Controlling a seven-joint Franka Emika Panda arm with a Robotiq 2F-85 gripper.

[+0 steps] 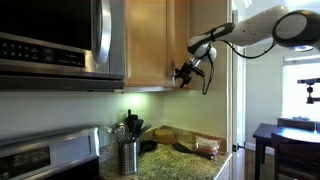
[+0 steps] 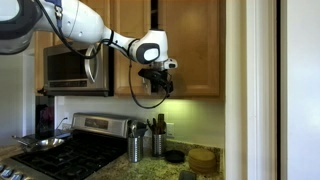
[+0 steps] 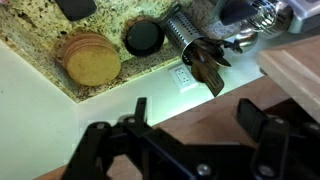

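Note:
My gripper is open, its two black fingers well apart in the wrist view. Between and beyond them shows the brown wooden face of an upper cabinet (image 3: 185, 135). In exterior view 1 the gripper (image 1: 178, 77) is high above the counter, close to the lower part of the wooden cabinet door (image 1: 148, 45). Exterior view 2 has the gripper (image 2: 160, 82) in front of the cabinet doors (image 2: 194, 50), near their lower edge. Whether a finger touches the door, I cannot tell.
Below is a granite counter (image 1: 180, 168) with utensil holders (image 1: 128, 156), a round wooden stack (image 3: 91, 60) and a small black dish (image 3: 144, 38). A microwave (image 2: 75, 68) hangs over the stove (image 2: 75, 145) to one side. The space under the cabinet is free.

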